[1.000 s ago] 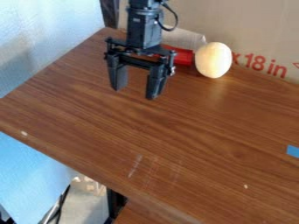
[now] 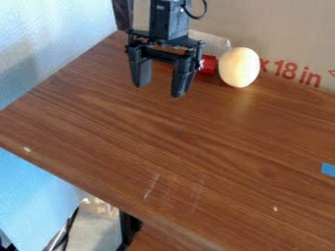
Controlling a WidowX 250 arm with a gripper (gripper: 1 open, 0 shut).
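The black gripper (image 2: 160, 73) hangs over the back left of the wooden table (image 2: 170, 167), its two fingers apart with nothing seen between them. Just behind and right of it lie a red object (image 2: 207, 65), partly hidden by the gripper, and a clear container (image 2: 211, 42). An upright cream egg-shaped object (image 2: 240, 67) stands to their right.
A cardboard panel with red print (image 2: 291, 72) backs the table. A blue tape strip (image 2: 327, 169) is at the right edge. The front and middle of the table are clear. The table's left edge drops to the floor.
The gripper has moved up and slightly back, away from the viewer, over the last second. The objects on the table look unmoved.
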